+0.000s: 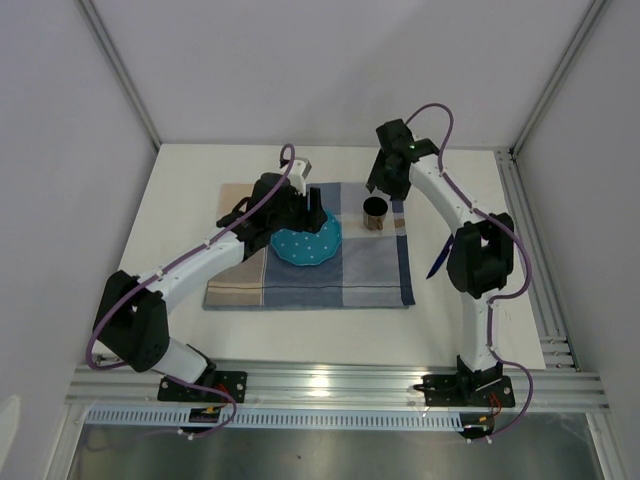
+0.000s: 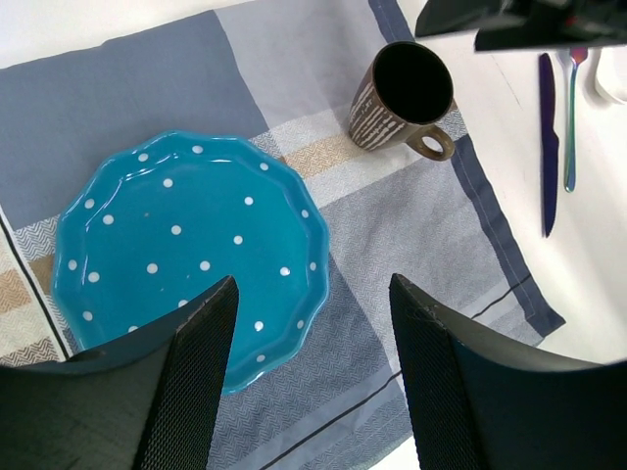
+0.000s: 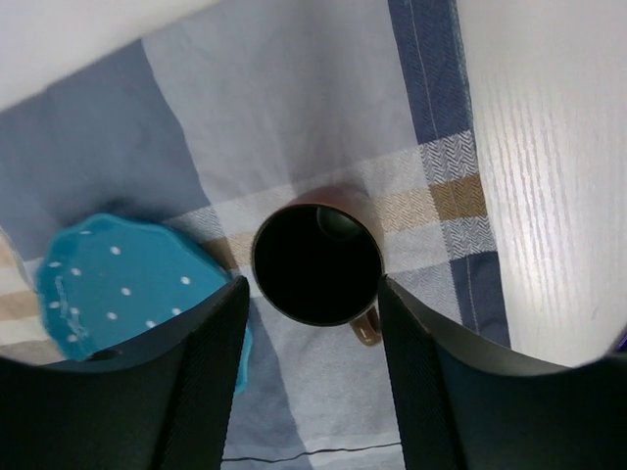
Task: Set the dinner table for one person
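A teal dotted plate (image 2: 191, 250) lies on the checked placemat (image 1: 375, 270). A dark brown mug (image 2: 387, 103) stands upright to the plate's right, its handle visible. My left gripper (image 1: 308, 208) hangs over the plate, fingers open, nothing between them. My right gripper (image 1: 385, 192) is just above and behind the mug; in the right wrist view the mug (image 3: 316, 264) sits below its open fingers. A dark blue knife (image 2: 548, 147) and a thin multicoloured utensil (image 2: 571, 127) lie on the white table right of the placemat.
A white dish (image 2: 612, 73) shows at the edge of the left wrist view, partly cut off. Bare table (image 1: 165, 210) is free left of the placemat and along the front.
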